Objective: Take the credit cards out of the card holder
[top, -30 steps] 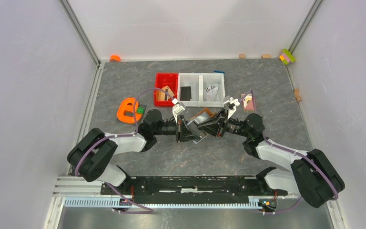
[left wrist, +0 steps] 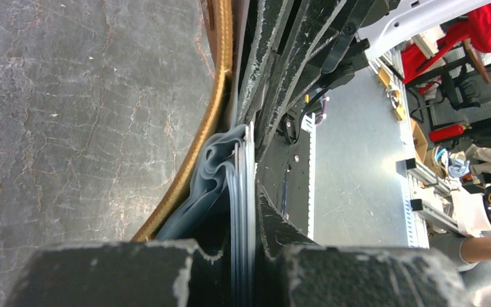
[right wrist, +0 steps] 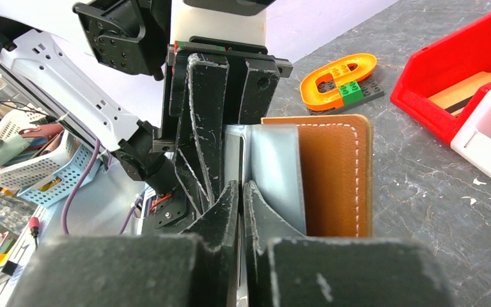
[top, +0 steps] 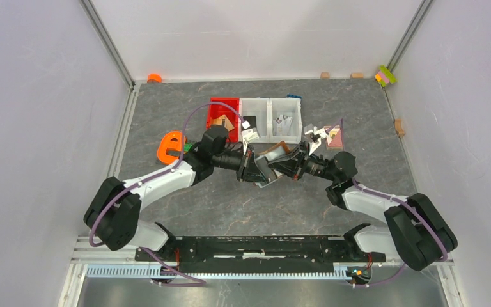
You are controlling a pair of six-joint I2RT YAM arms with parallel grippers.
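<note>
The card holder, a brown leather cover with white stitching and clear plastic sleeves, is held in the air between my two grippers. In the top view, my left gripper is on its left side and my right gripper on its right. The left wrist view shows several thin, pale layers edge-on between the left fingers; cards and sleeves cannot be told apart there. In the right wrist view, the right fingers nearly meet, with a thin sleeve edge between them. Any card inside is hidden.
Behind the holder stand a red bin and a white two-part bin. An orange toy piece lies at the left, a picture card at the right. The table's front is clear.
My left arm has moved a little to the right and back and has turned, so its wrist now covers part of the bins. The right arm and the holder have barely shifted.
</note>
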